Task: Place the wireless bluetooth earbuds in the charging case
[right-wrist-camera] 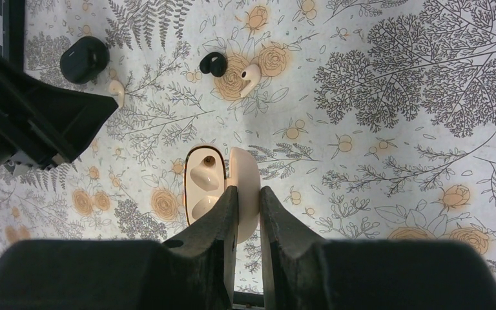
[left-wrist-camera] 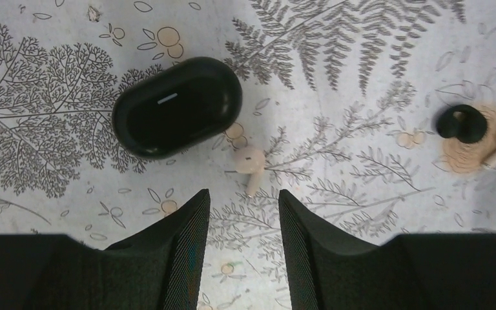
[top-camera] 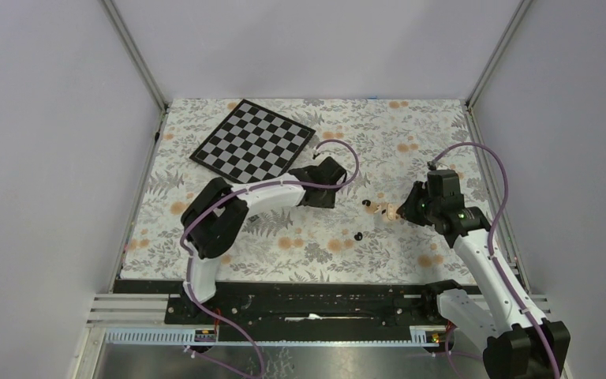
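In the left wrist view a beige earbud [left-wrist-camera: 250, 163] lies on the patterned cloth just beyond the fingertips of my left gripper, which stands part open with nothing between its fingers. My right gripper is shut on the lid [right-wrist-camera: 247, 174] of the beige charging case. The case's base [right-wrist-camera: 205, 187] hangs open to the left of that lid, and its hollows look empty of earbuds. Another beige earbud [right-wrist-camera: 250, 77] rests on the cloth above the case in the right wrist view. From the top, the left gripper hides the first earbud.
Next to the near earbud sits a closed black case [left-wrist-camera: 177, 106]. Black earbuds also lie about, one [right-wrist-camera: 213, 63] beside the second beige earbud and another [top-camera: 358, 236] nearer the table's front. A chessboard [top-camera: 254, 142] occupies the back left. The far right cloth is clear.
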